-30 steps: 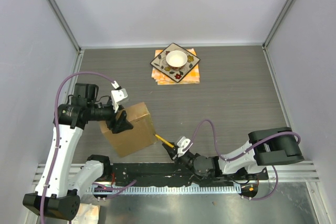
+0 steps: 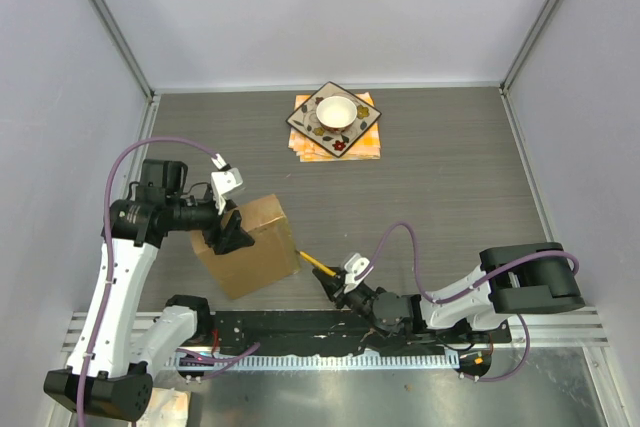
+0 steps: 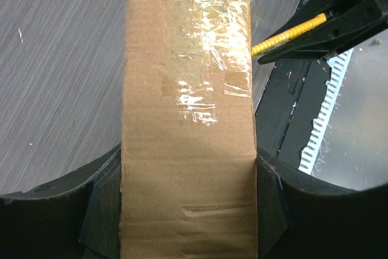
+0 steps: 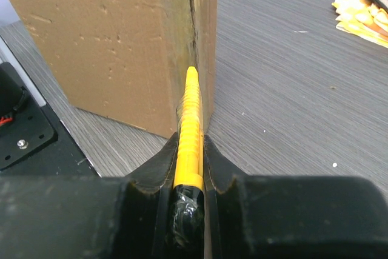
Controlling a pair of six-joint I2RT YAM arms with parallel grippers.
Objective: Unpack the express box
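The cardboard box (image 2: 245, 257) stands upright at the left front of the table, with my left gripper (image 2: 225, 227) shut on it. In the left wrist view its taped narrow face (image 3: 185, 89) fills the middle. My right gripper (image 2: 330, 275) is shut on a yellow box cutter (image 4: 191, 125), whose tip points at the box's taped corner edge. In the right wrist view a dark slit runs along that edge above the tip. I cannot tell whether the tip touches the cardboard.
A floral square tray (image 2: 305, 117) with a white bowl (image 2: 336, 111) rests on an orange checked cloth (image 2: 366, 147) at the back middle. The right half of the table (image 2: 450, 167) is clear. A dark front edge lies below the box.
My right gripper and the cutter have shifted slightly right and toward the back since a second ago. The box and left arm look unchanged.
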